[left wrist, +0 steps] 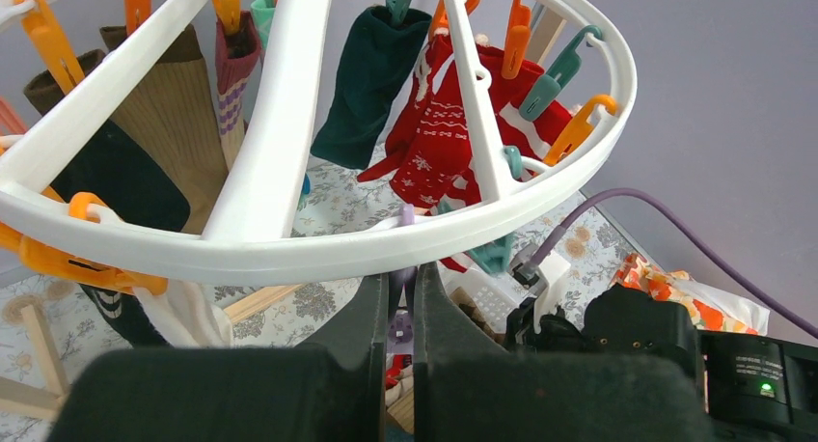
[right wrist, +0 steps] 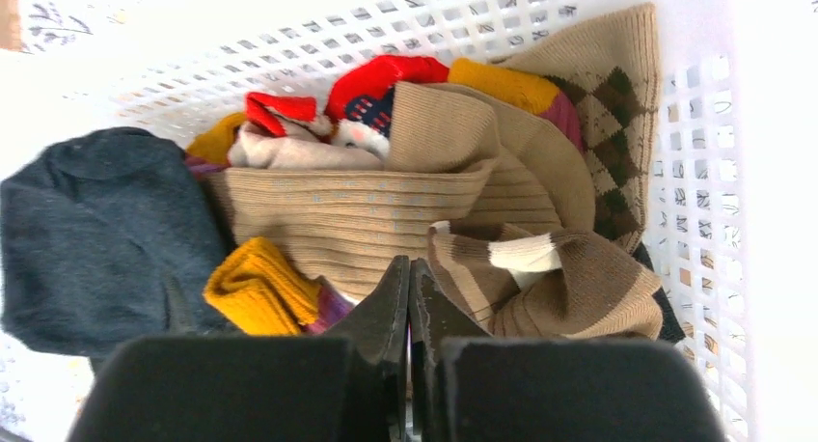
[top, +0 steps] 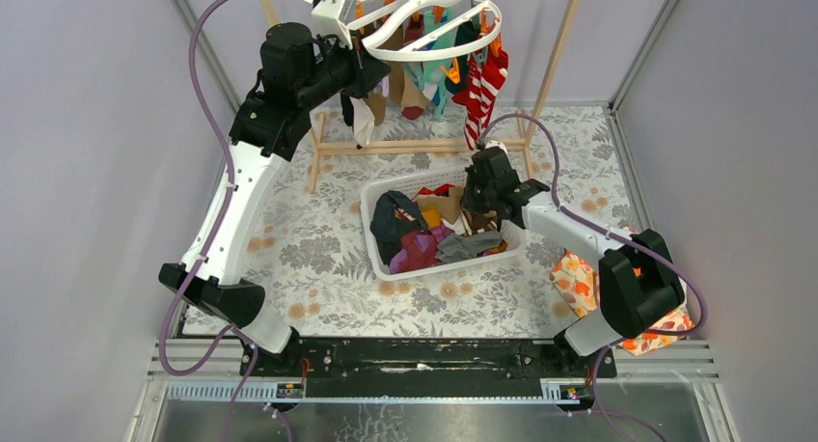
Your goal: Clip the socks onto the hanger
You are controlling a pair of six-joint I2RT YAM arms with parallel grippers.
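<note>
The white round hanger [top: 434, 53] carries several socks on coloured clips, among them a red-and-white sock [top: 487, 75] and a dark green sock [left wrist: 371, 85]. At its near rim, my left gripper is shut on a lilac clip [left wrist: 407, 214]. A white laundry basket [top: 369, 206] below holds a pile of loose socks. Above that pile, my right gripper is shut, with nothing seen between its fingertips. Close under it lie a brown striped sock [right wrist: 367, 201] and a brown sock with a cream band [right wrist: 603, 283].
The hanger hangs from a wooden stand [top: 424, 147]. An orange-patterned cloth bag [top: 574, 286] lies at the right, by the right arm's base. Patterned floor left of and in front of the basket is clear.
</note>
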